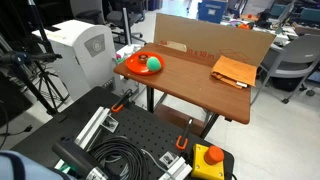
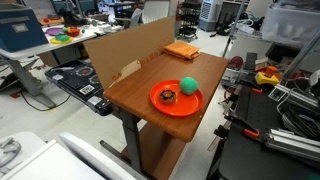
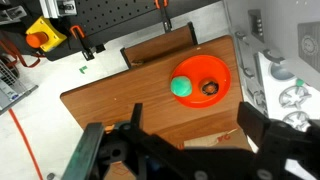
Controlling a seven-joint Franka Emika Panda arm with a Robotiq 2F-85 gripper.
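A red plate (image 2: 190,108) rests near one end of the brown wooden table (image 1: 190,75). On it lie a green ball (image 2: 189,85) and a small round brown object (image 2: 167,97), side by side. A folded orange cloth (image 1: 234,71) is spread toward the table's other end. Looking down from above, the wrist view has the plate (image 3: 203,105) beyond my fingers, with the green ball (image 3: 181,86) and brown object (image 3: 210,88) apart from them. My gripper is open, and nothing is between its fingers. In the exterior views I cannot make out the gripper clearly.
A cardboard panel (image 1: 215,40) stands along one long edge of the table. The dark perforated base (image 1: 150,135) is across a gap from the table, with a red-and-yellow emergency button (image 1: 209,160) near its end. The tabletop between plate and cloth is clear.
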